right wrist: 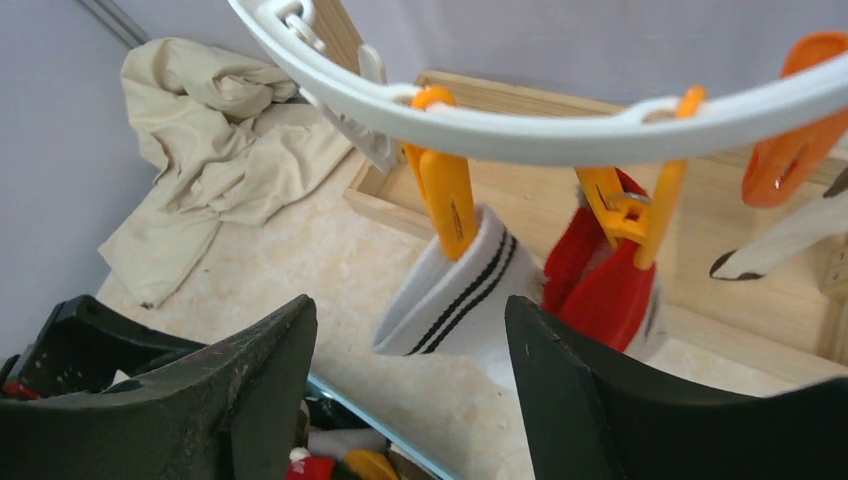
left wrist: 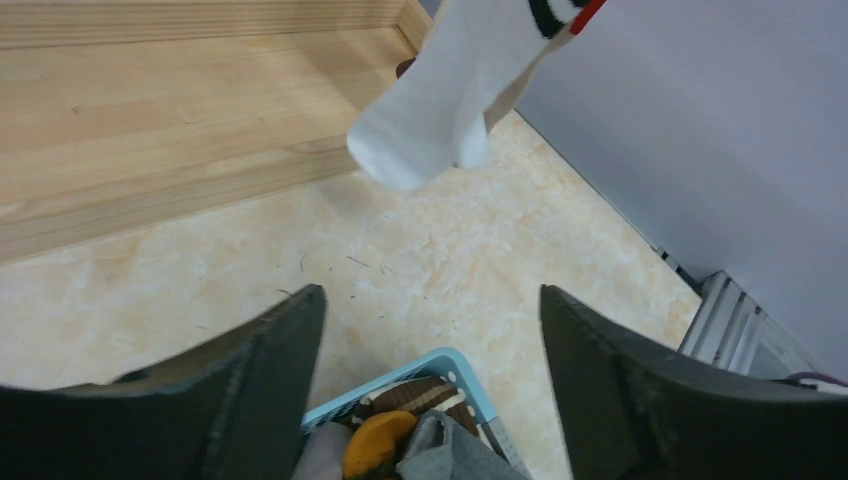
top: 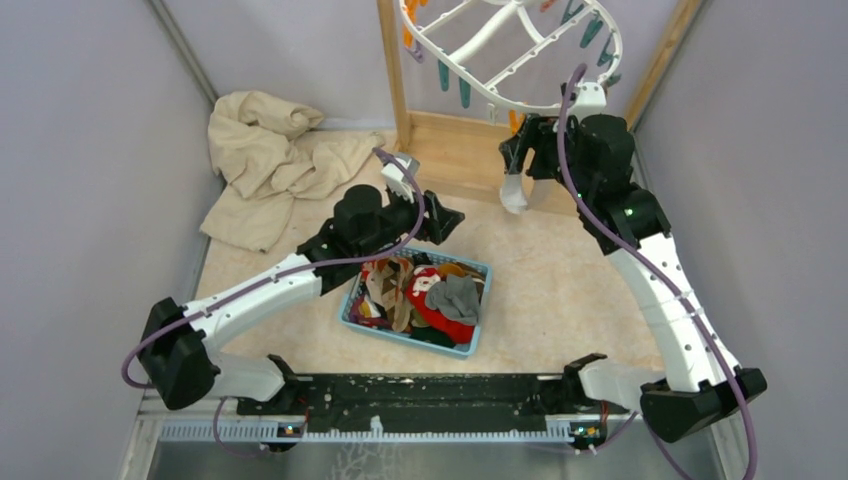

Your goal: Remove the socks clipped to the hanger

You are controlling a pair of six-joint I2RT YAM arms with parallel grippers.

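Observation:
A white sock with black stripes (right wrist: 470, 300) hangs from the hanger's white rim (right wrist: 560, 135) by an orange clip (right wrist: 448, 205). Right beside it, a red sock (right wrist: 610, 300) is held in a yellow-orange clip (right wrist: 622, 212). My right gripper (top: 518, 150) is open just below the rim, its fingers (right wrist: 265, 370) apart with the striped sock showing beyond and between them. In the left wrist view, the lower end of a white sock (left wrist: 420, 130) dangles ahead of my left gripper. That gripper is part open and empty, above and behind the basket (top: 400, 340).
The blue basket holds several socks, a grey one (top: 455, 298) on top. Beige cloth (top: 270, 150) lies heaped at the back left. A wooden frame (top: 455, 150) stands behind. More clips (top: 465, 92) hang from the rim. Floor right of the basket is clear.

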